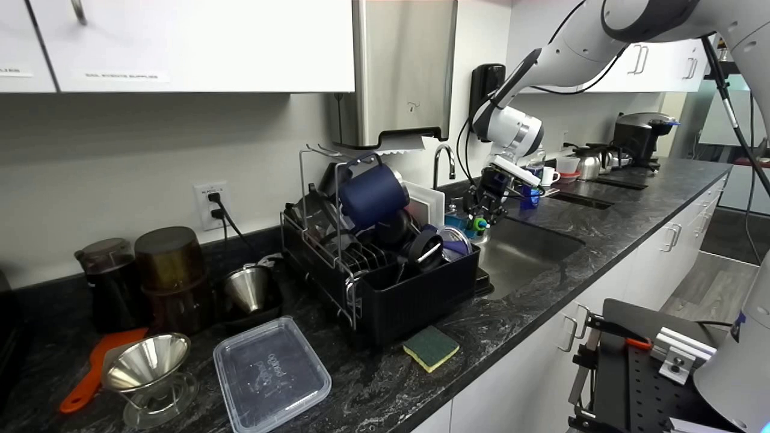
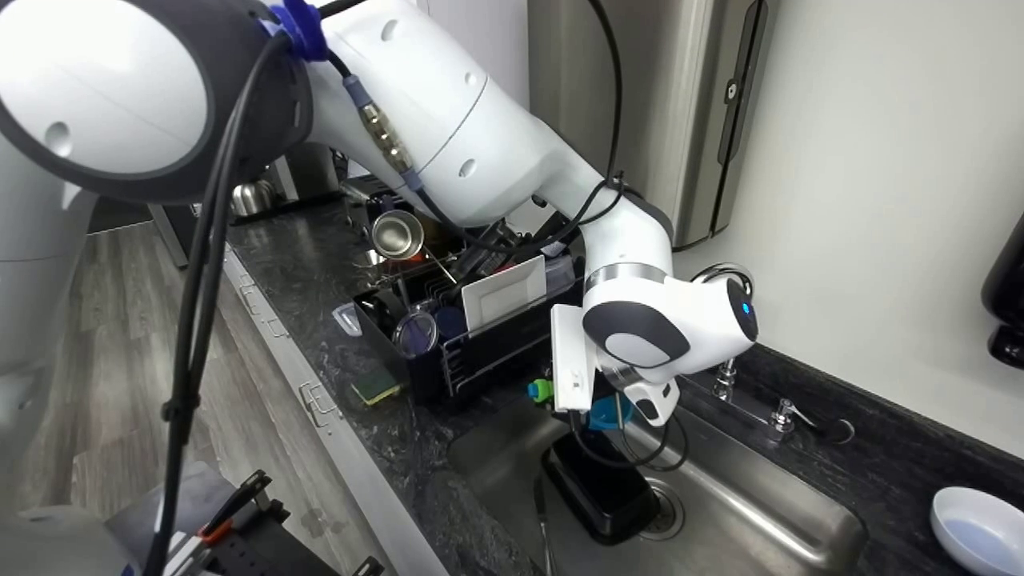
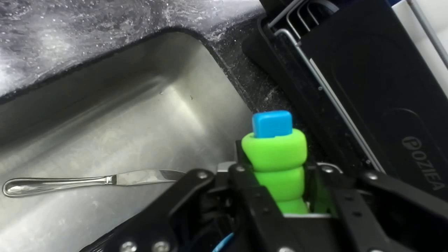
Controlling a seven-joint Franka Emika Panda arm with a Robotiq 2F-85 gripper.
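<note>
My gripper is shut on a bright green ribbed handle (image 3: 275,150) with a blue end (image 3: 273,124). The rest of the held object is hidden behind the fingers in the wrist view. In exterior view 1 the gripper (image 1: 486,215) hangs at the left end of the sink (image 1: 530,249), close to the dish rack (image 1: 426,303). Exterior view 2 shows the green end (image 2: 540,390) at the sink's rack side, with the gripper mostly hidden behind the arm. A metal knife (image 3: 79,183) lies on the sink floor.
Down in the sink sits a black container (image 2: 605,490) near the drain. The rack is crowded with a blue mug (image 1: 373,195), a white plate (image 2: 506,293) and other dishes. A sponge (image 1: 431,349) rests on the counter before it. The faucet (image 1: 444,162) rises behind the sink.
</note>
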